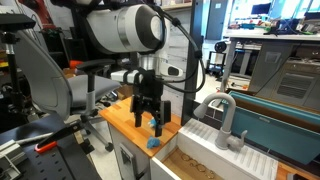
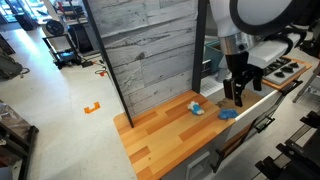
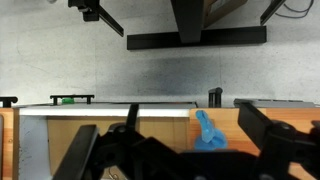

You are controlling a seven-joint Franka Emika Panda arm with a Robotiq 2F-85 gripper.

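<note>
My gripper hangs over the wooden counter, its fingers spread wide with nothing held between them. In the wrist view a blue cloth-like item lies below, in the gap between the two black fingers. From the first exterior view this blue item rests close to the counter's front edge, beneath the fingertips. A second item, pale blue and white, sits farther back on the wood; in the first exterior view it appears just beside a finger.
A white sink with a grey faucet adjoins the wooden counter. Behind the counter stands a grey plank wall. Bare wood stretches away on the side opposite the sink. Drawers lie under the front edge.
</note>
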